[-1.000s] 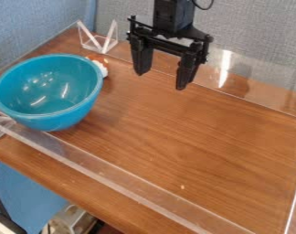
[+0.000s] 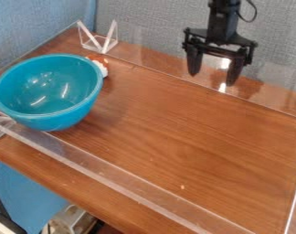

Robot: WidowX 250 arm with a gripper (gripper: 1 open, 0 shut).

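Note:
My black gripper [image 2: 216, 60] hangs at the top right of the view, near the back wall, above the wooden tray floor, its two fingers apart with nothing seen between them. A large teal bowl [image 2: 48, 87] stands at the left. Behind its right rim sits a small orange and white object [image 2: 100, 67], partly hidden by the bowl.
A clear-walled wooden tray [image 2: 187, 164] fills most of the view, its middle and right clear. A white frame-like object [image 2: 98, 37] is at the back left. Grey padded walls stand behind. Below the left edge lie blue surface and some hardware.
My gripper has moved back and to the right, away from the bowl, toward the rear wall. The bowl and small object look unmoved.

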